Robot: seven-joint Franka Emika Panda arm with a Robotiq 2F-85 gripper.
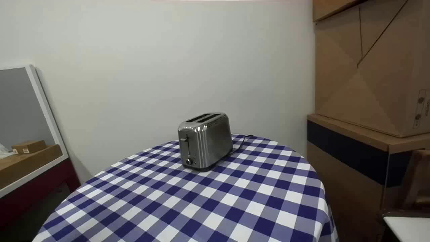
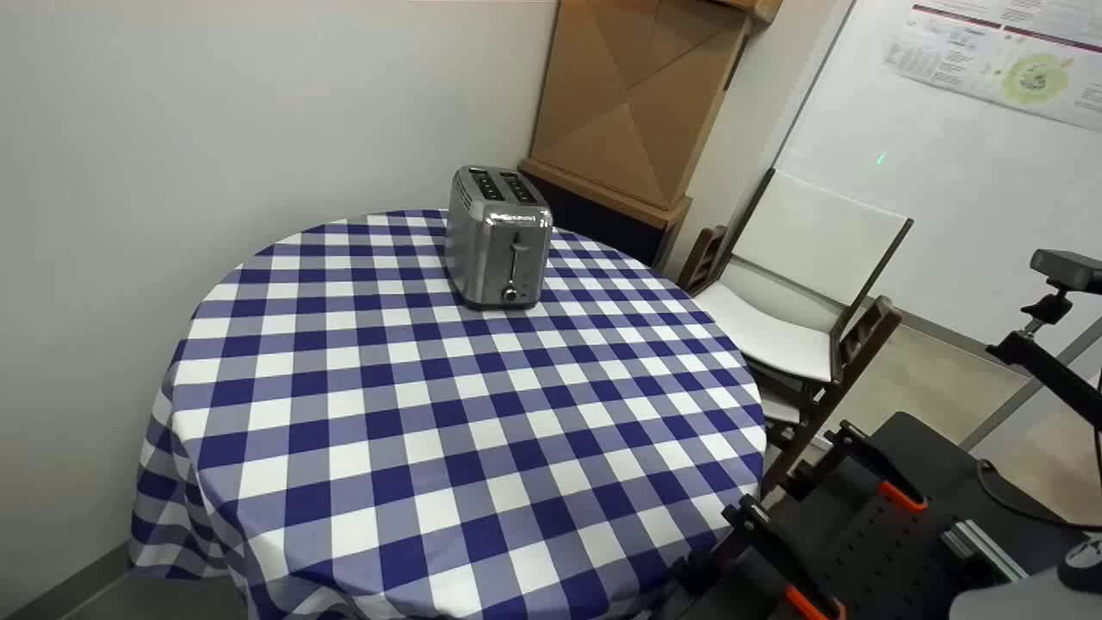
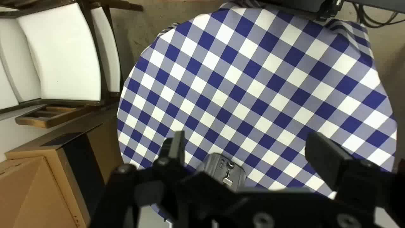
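A silver two-slot toaster [image 1: 211, 142] stands upright on the round table, its lever and knob on the narrow end. In the second exterior view the toaster [image 2: 498, 243] sits toward the far side of the cloth, both slots empty as far as shows. My gripper is seen only in the wrist view, with its fingers wide apart and nothing between them. It is open and high above the table. Below it the toaster's lever end [image 3: 227, 171] shows, while the rest of the toaster is hidden behind the gripper's body.
A blue-and-white checked tablecloth [image 2: 434, 413] covers the table, bare apart from the toaster and its cord [image 1: 242, 142]. Large cardboard boxes [image 1: 362, 80] stand beside the table, a wall runs behind it, and white chairs [image 2: 795, 279] are at its right in the second exterior view.
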